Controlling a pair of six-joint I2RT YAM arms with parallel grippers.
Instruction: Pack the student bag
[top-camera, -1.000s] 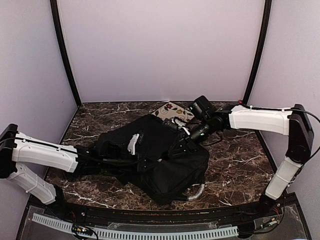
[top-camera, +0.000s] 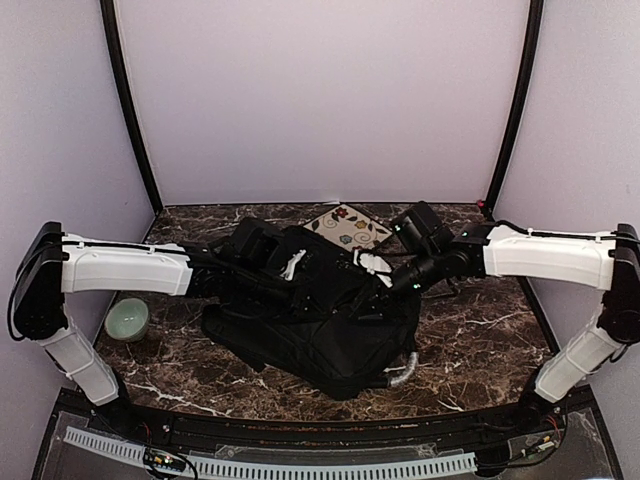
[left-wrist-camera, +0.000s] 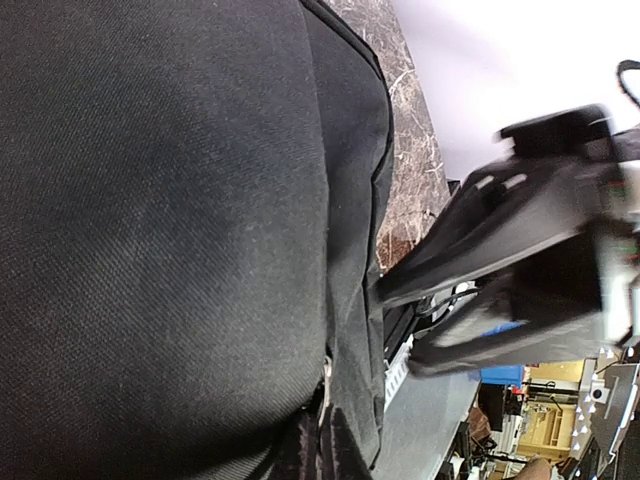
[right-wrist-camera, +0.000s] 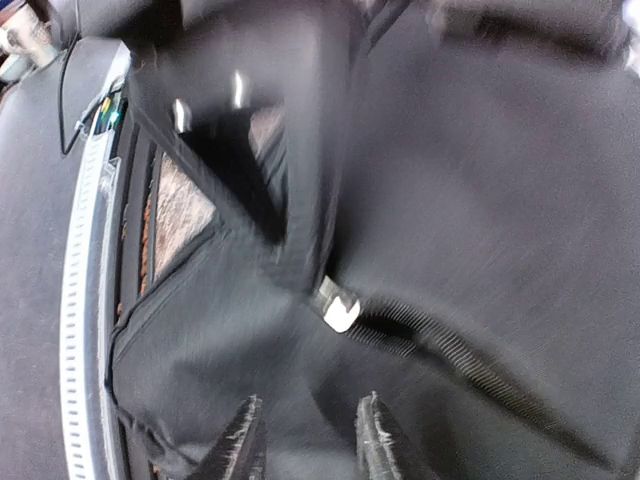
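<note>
A black bag (top-camera: 360, 345) lies on the marbled table, its fabric rumpled. My left gripper is shut at the bag's zipper, with the thin silver zipper pull (left-wrist-camera: 326, 375) running between its fingertips. In the right wrist view the same zipper pull (right-wrist-camera: 341, 312) shows at the left fingers' tips, with dark zipper teeth (right-wrist-camera: 450, 350) trailing off to the lower right. My right gripper is partly open above the bag's fabric, nothing held between its fingers, close to the left one. What is inside the bag is hidden.
A flower-patterned board or mat (top-camera: 348, 228) lies behind the bag. A pale green bowl (top-camera: 127, 320) stands at the left edge of the table. A grey strap or handle (top-camera: 404, 370) sticks out at the bag's front right. Bare table shows at the right.
My left arm has come from lower left up and to the right, its fingertips staying by the zipper pull. The right gripper has shifted slightly right and down. The bag's fabric has shifted and bunched.
</note>
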